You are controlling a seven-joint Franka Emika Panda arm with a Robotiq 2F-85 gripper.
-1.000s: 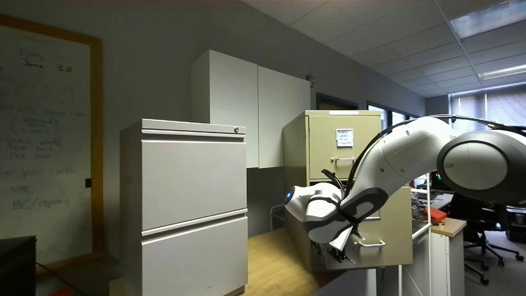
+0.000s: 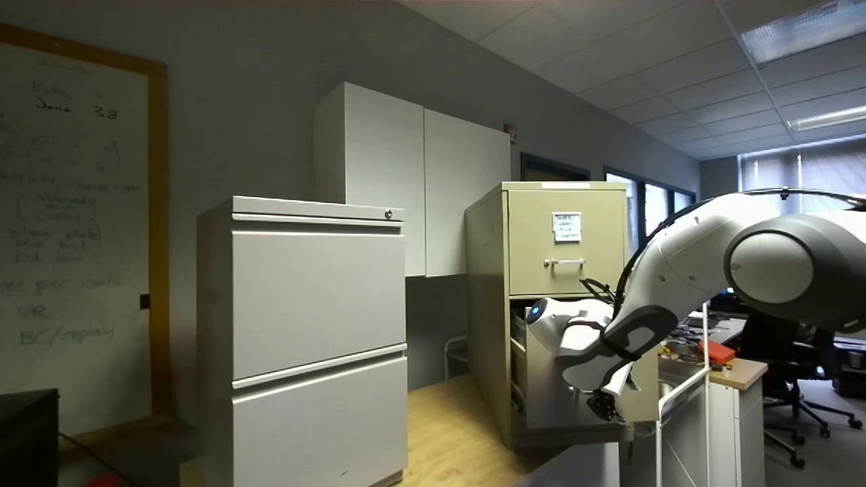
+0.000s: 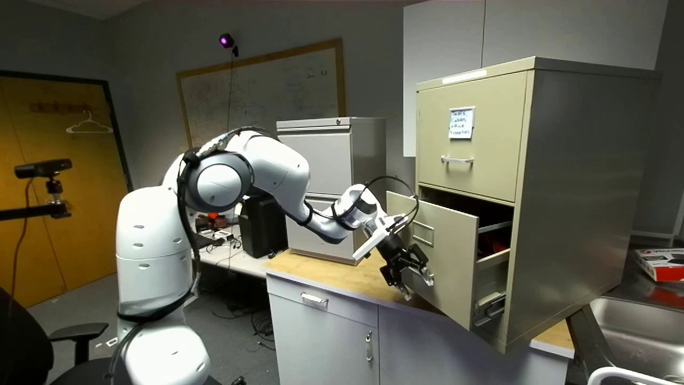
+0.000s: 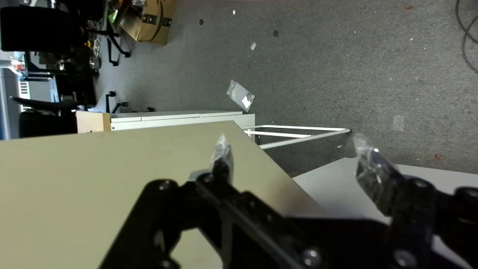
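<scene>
The beige filing cabinet [image 3: 577,192] has its lower drawer [image 3: 445,263] pulled partly out, while its upper drawer [image 3: 474,144] is shut. My gripper [image 3: 418,287] is at the lower drawer's front face; whether it touches cannot be told. From the other side, the gripper [image 2: 607,407] appears low in front of the lower drawer [image 2: 643,385], and the arm covers much of that front. In the wrist view, my gripper is open with nothing between its fingers. One finger [image 4: 222,157] overlaps the drawer front [image 4: 98,188]; the other is beyond its edge. The lower handle is hidden.
A grey two-drawer cabinet [image 2: 316,300] stands on the wooden counter [image 2: 442,422], both its drawers shut. A white metal rack [image 4: 295,139] is near the drawer front. The sink [image 3: 641,333] lies beside the beige cabinet. Open floor [image 4: 358,80] shows beyond the drawer.
The lower drawer sits farther in than before. My arm and gripper have moved right in exterior view 1, across the drawer front, covering the handle that showed earlier.
</scene>
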